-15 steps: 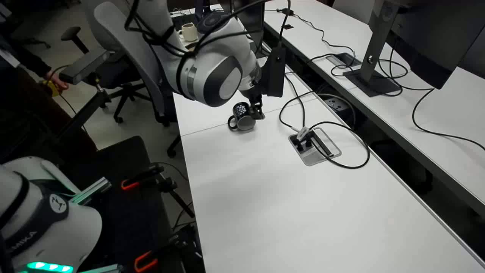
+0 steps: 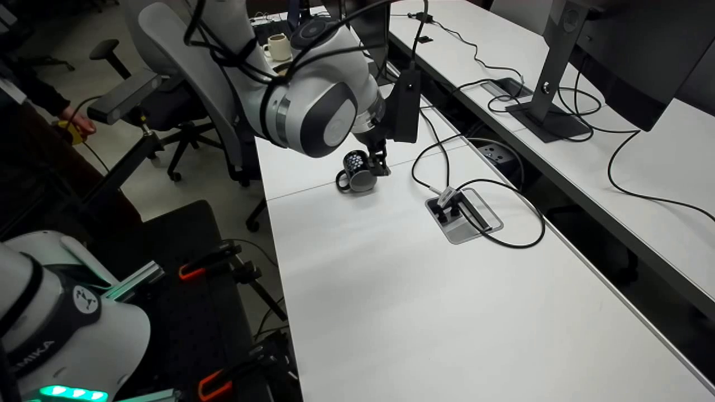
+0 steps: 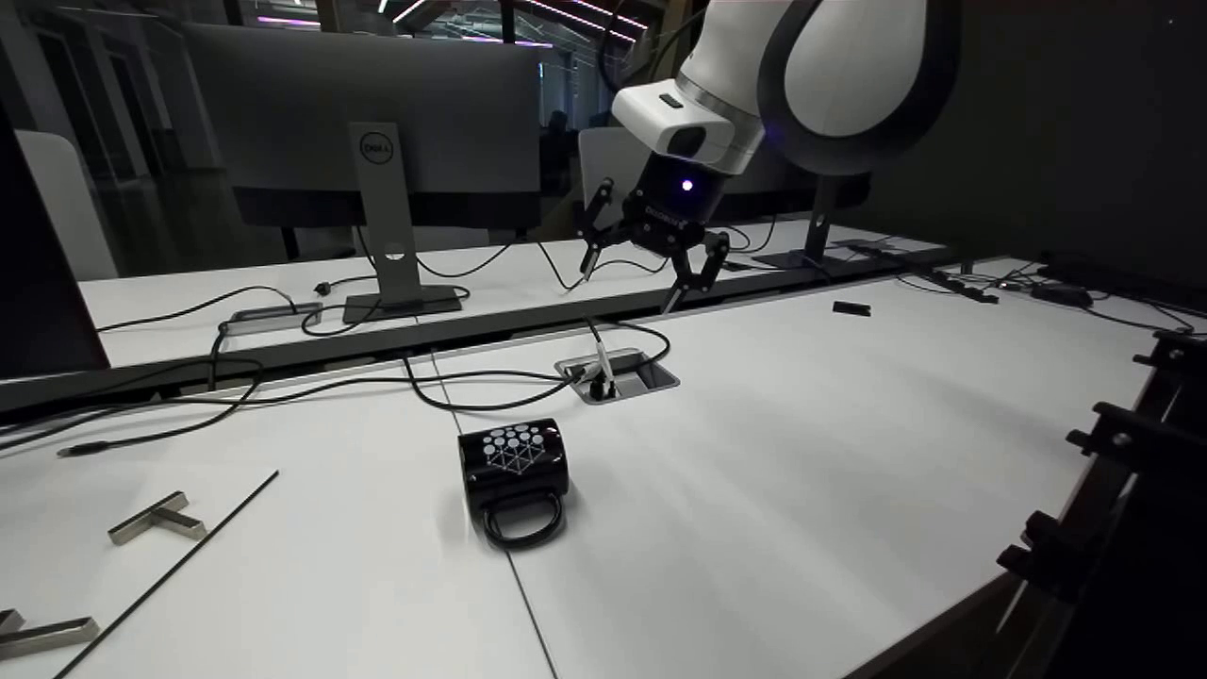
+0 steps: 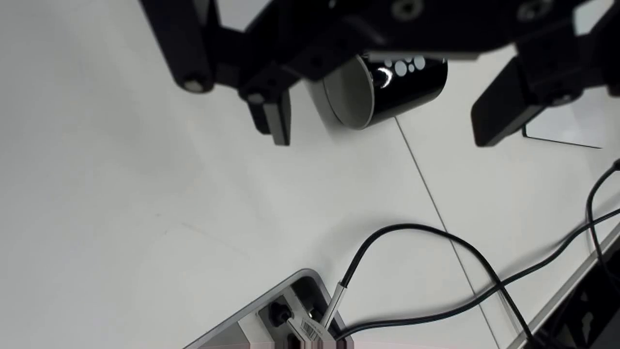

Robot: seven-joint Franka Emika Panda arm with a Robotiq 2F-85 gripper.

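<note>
A black mug [image 3: 515, 465] with a pattern of white dots lies on its side on the white table, its handle toward the camera in the second exterior view. In the first exterior view the same mug [image 2: 360, 175] shows its grey inside, close beside my gripper [image 2: 380, 167]. Seen from the wrist, the mug [image 4: 410, 87] is partly hidden behind the gripper's linkage. My gripper stands open, its two fingers wide apart with nothing held between them. In the second exterior view the gripper [image 3: 631, 294] hangs above the table, apart from the mug.
A socket box [image 2: 463, 214] with plugged-in cables [image 3: 498, 398] sits in the table near its far edge. Metal T-shaped pieces [image 3: 158, 519] appear at the left in the second exterior view. A small black object [image 3: 851, 307] lies farther right. Much of the tabletop [image 2: 415, 301] is bare.
The arm, gripper and mug look the same as before. Only the person's hand at the far left has shifted slightly.
</note>
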